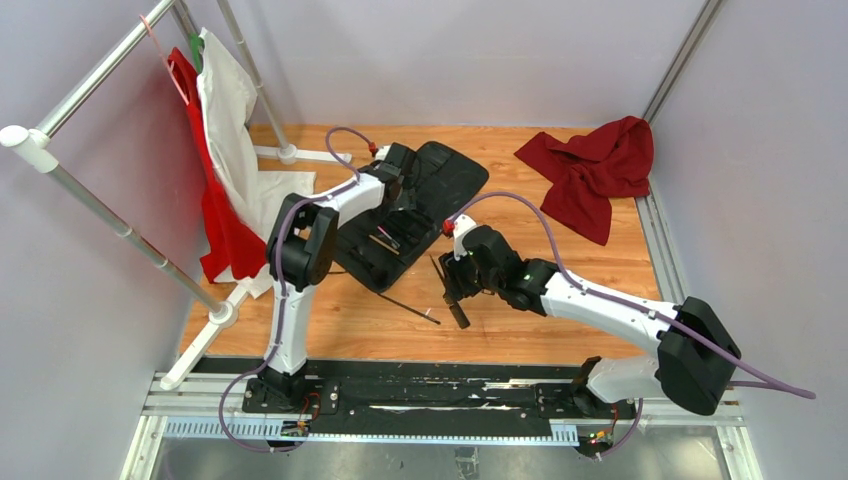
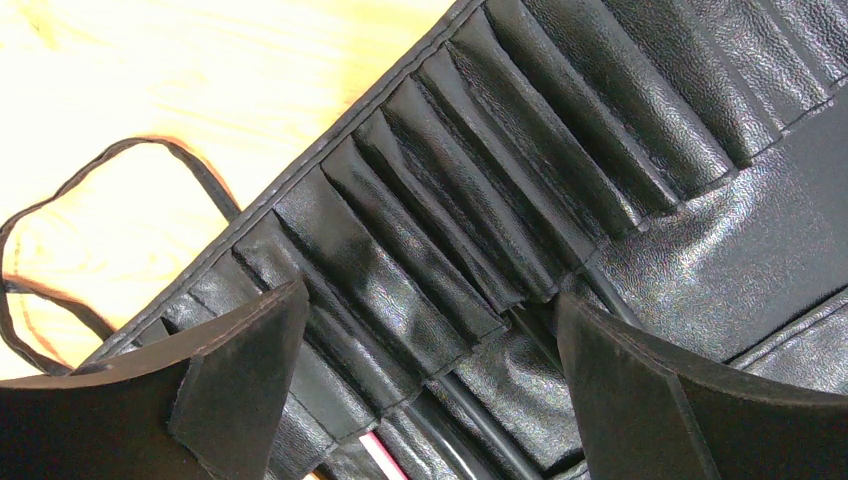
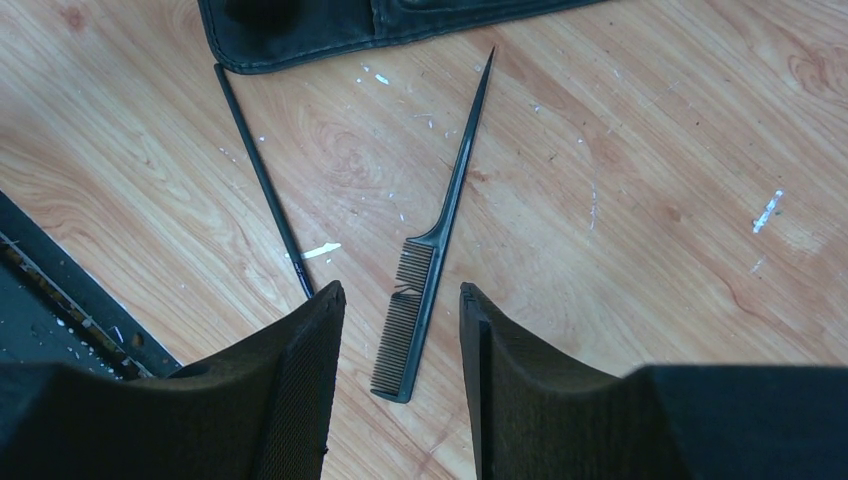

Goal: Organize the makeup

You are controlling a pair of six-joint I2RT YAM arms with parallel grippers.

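Note:
A black makeup case (image 1: 455, 172) lies unfolded on the table, its row of pockets (image 2: 440, 190) filling much of the left wrist view. Black handles (image 2: 440, 432) and a pink one (image 2: 383, 456) stick out of the pockets. Over that row my left gripper is open, its fingers wide apart; whether they touch the case I cannot tell. My right gripper is open above the table, nothing between its fingers. Below it lies a black tail comb (image 3: 432, 262), teeth toward me. Left of the comb is a thin black stick (image 3: 265, 180), one end near the case's edge.
A dark red cloth (image 1: 597, 170) is crumpled at the back right. The rack (image 1: 110, 215) with red and white garments stands on the left. A thin black strap (image 2: 95, 165) loops beside the case. The table right of the comb is bare.

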